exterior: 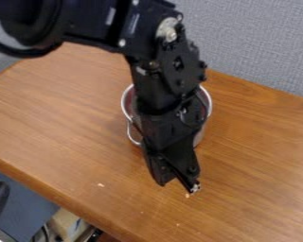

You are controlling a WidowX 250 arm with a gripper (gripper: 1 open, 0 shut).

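Note:
My black gripper (191, 183) hangs low over the wooden table (65, 132), in front of a metal pot (132, 133) with a pale rim and handle. The arm covers most of the pot, so its contents are hidden. The fingertips point down toward the right, with nothing visible between them; they look shut.
Bare tabletop lies left and right of the pot. A grey padded wall runs along the back. At the lower left, past the table's edge, are a dark grey surface, cables and small items.

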